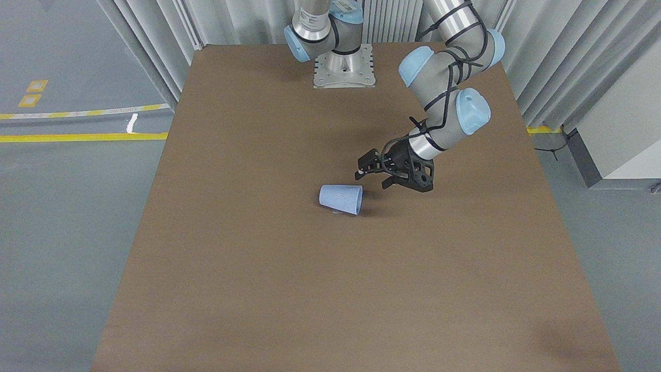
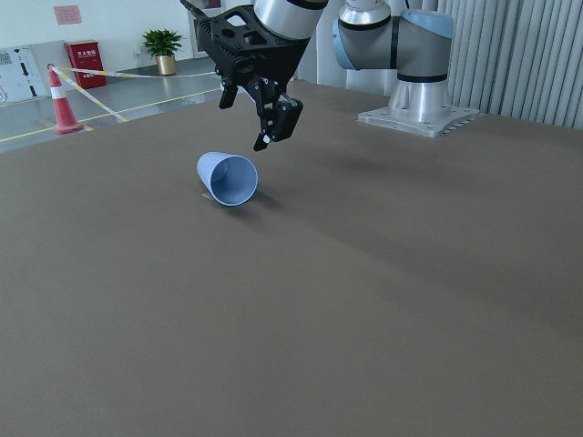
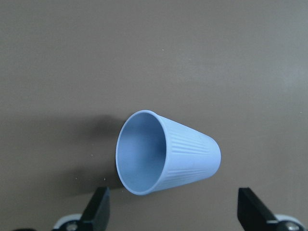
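A light blue cup (image 1: 339, 198) lies on its side on the brown table (image 1: 347, 285); in the left view the cup (image 2: 214, 173) shows its mouth toward that camera. My black gripper (image 1: 370, 181) hangs above and just beyond it, to the right and back in the front view. In the wrist view the cup (image 3: 187, 156) lies ahead of the two fingertips, which stand wide apart with nothing between them, so the gripper is open.
The table is otherwise clear around the cup. The robot base (image 1: 344, 74) is mounted at the back edge. Curtains stand behind and floor lies beyond both side edges.
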